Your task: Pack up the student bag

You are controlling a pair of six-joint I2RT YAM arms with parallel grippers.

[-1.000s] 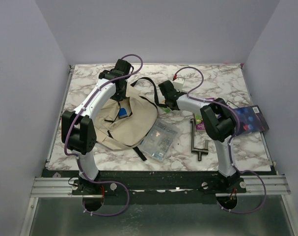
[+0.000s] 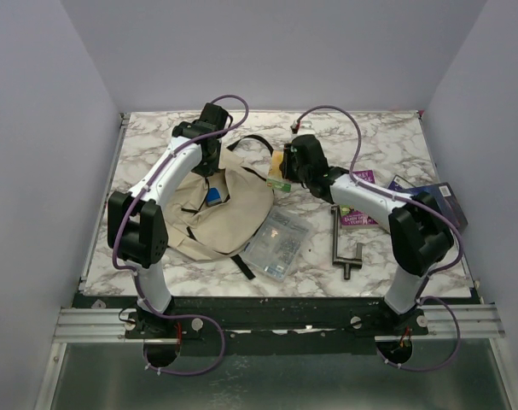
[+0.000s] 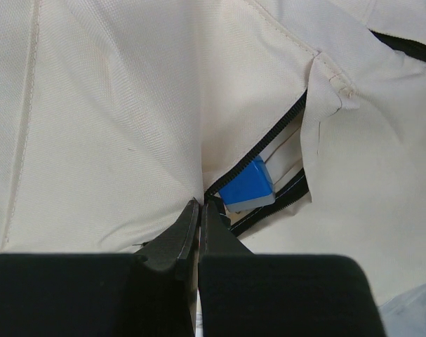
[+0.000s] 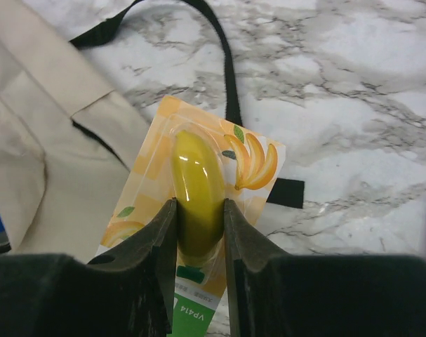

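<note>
The cream bag (image 2: 233,222) lies open on the left of the table, a blue item (image 3: 244,184) showing inside its zipped opening. My left gripper is shut at the bag's fabric beside the zip; whether cloth is between its fingers is hard to tell. My right gripper is shut on a yellow banana-shaped item in a printed card pack (image 4: 139,193), held above the table just right of the bag, near its black strap (image 4: 230,84).
A clear plastic case (image 2: 276,248) lies right of the bag. A dark angled tool (image 2: 348,260), a pink book (image 2: 361,218) and dark blue folders (image 2: 446,205) occupy the right. Bare marble shows at the back right.
The right arm has lifted up, and the yellow pack in its gripper now shows more fully beside the bag in the top view. The left arm is unchanged.
</note>
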